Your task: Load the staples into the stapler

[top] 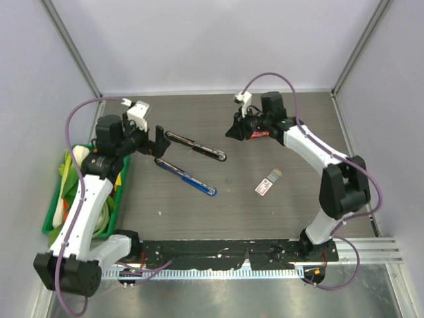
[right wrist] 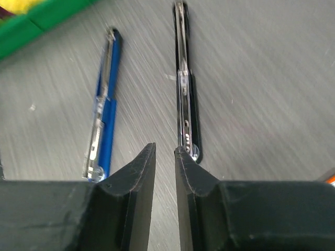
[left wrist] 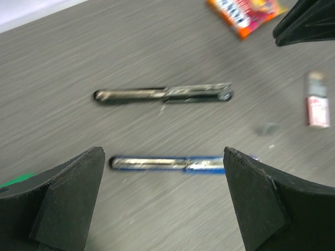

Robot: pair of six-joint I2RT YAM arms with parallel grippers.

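A black stapler lies on the table with its silver top showing, and a blue stapler lies in front of it. A small staple box with a white label lies to the right. My right gripper hangs above and right of the black stapler, its fingers nearly together; whether a small item sits between them is hidden. My left gripper is open over the staplers' left ends, with nothing between its fingers.
A green bin of vegetables stands at the left. A red snack packet lies at the back right, partly behind my right arm. Walls border the table; its middle front is clear.
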